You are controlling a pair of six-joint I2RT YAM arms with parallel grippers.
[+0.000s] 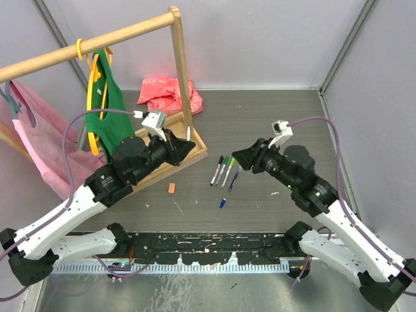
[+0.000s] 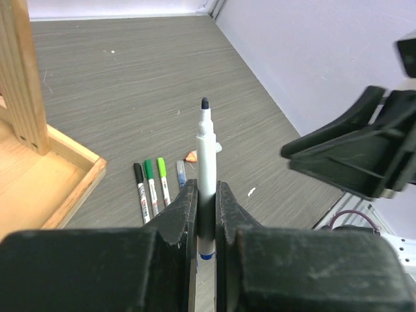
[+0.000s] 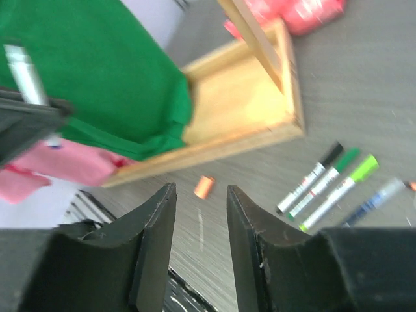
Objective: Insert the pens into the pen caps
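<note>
A white pen, dark tip up and a blue band at its lower end, stands upright in my left gripper, which is shut on its lower part. From above, this pen shows at the left gripper, over the wooden tray's edge. My right gripper is open, its fingers apart and nothing between them. On the table lie a black pen, a green pen, a light green pen and a blue pen. Nearer the front is a loose blue cap.
To the left stands a wooden tray and frame, with green and pink cloths hanging. A red plastic bag lies at the back, an orange block near the tray. The table's right side is mostly clear.
</note>
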